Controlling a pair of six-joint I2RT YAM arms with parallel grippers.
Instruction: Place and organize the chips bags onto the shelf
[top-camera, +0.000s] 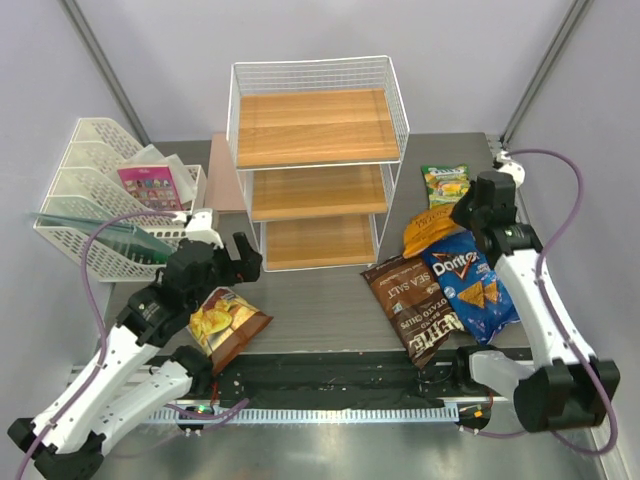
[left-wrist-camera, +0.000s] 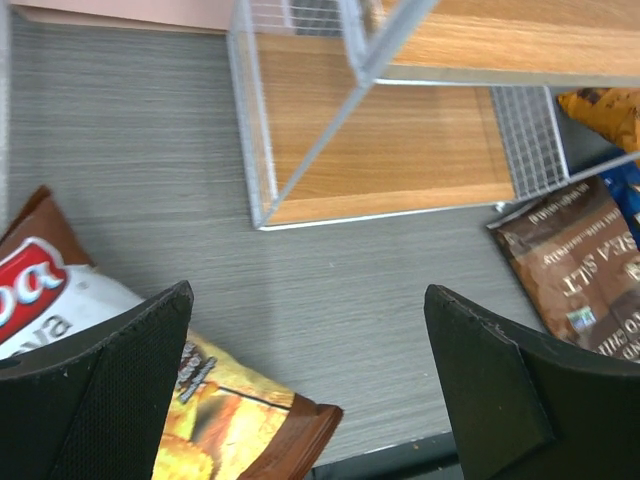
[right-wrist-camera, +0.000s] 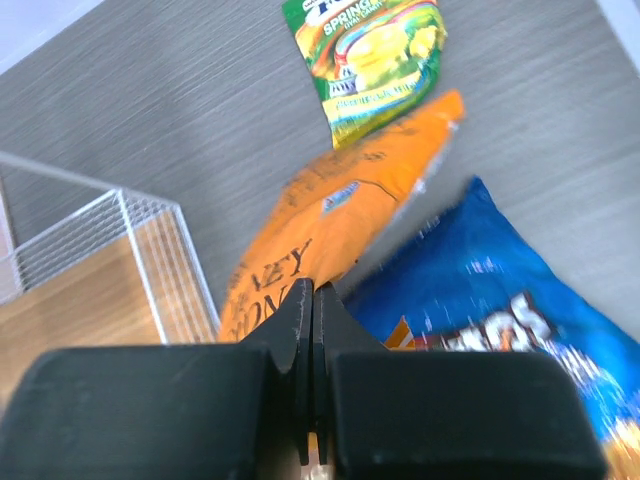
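A three-tier wire shelf with wooden boards stands at the back centre, its boards bare. My right gripper is shut on an orange chips bag, pinching it and lifting part of it beside the green snack bag. A blue Doritos bag and a brown sea salt bag lie at the shelf's right front. A brown-and-yellow chips bag lies at the left front, below my left gripper, which stands open and empty.
A white perforated rack holding packets stands at the left. Grey table is otherwise clear in front of the shelf. Walls close in both sides.
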